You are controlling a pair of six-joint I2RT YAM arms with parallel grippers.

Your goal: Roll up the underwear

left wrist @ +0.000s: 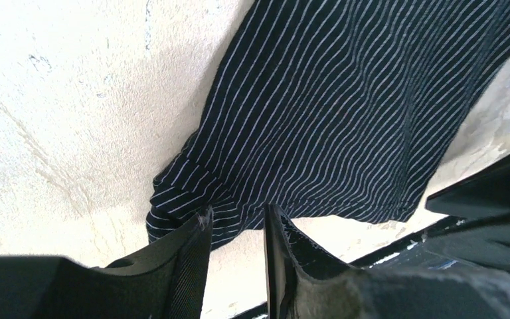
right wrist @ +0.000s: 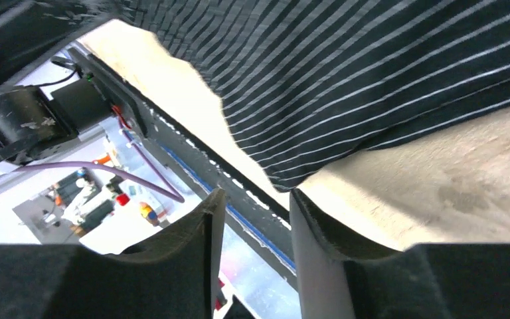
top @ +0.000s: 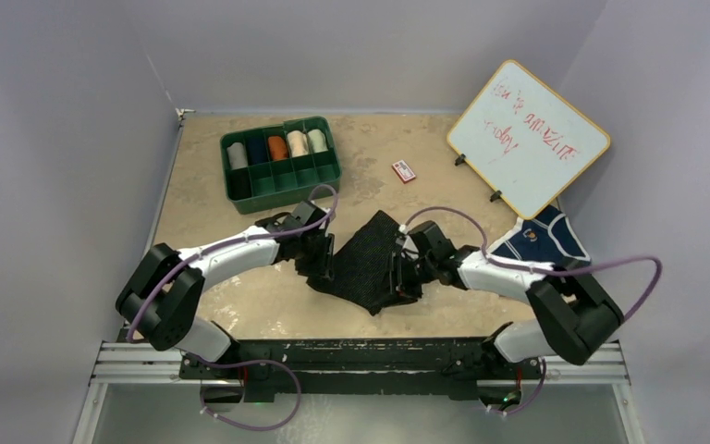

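Observation:
The dark underwear with thin white stripes (top: 362, 257) lies in the middle of the table, mostly flat and slanted, its near edge toward me. In the left wrist view, my left gripper is part open over the near edge, where a corner of the underwear (left wrist: 180, 199) is bunched up beside one fingertip. My right gripper is also part open, at the pointed near corner of the underwear (right wrist: 292, 156); the corner's tip ends close to one finger. I see no cloth pinched in either gripper.
A green divided box (top: 282, 190) with several rolled pieces stands at the back left. A small red-and-white box (top: 404, 171) lies behind the underwear. The whiteboard (top: 529, 139) leans at the back right, above folded navy cloth (top: 547, 239). Bare table lies at front left.

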